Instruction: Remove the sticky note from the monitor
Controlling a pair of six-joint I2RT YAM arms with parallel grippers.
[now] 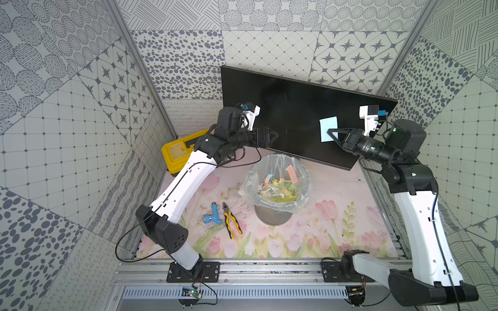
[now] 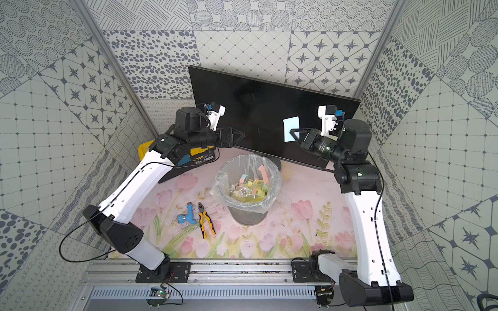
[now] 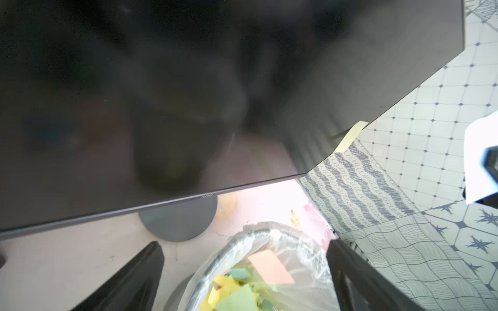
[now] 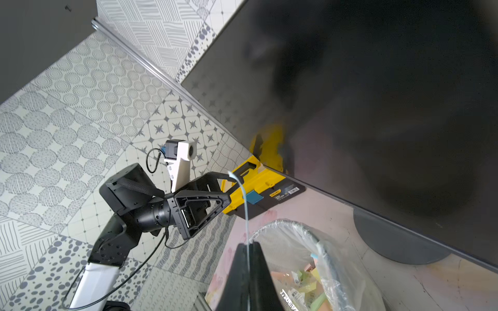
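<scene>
My right gripper is shut on a light blue sticky note held upright in front of the black monitor; in the right wrist view the note appears edge-on between the fingertips. A yellow note sticks at the monitor's edge in the left wrist view, mostly hidden behind the right arm in the top views. My left gripper is open and empty before the monitor's left part. Below stands a lined bin with paper scraps inside.
A yellow toolbox stands at the left behind the left arm. Pliers and a blue fitting lie on the table left of the bin. The table right of the bin is clear.
</scene>
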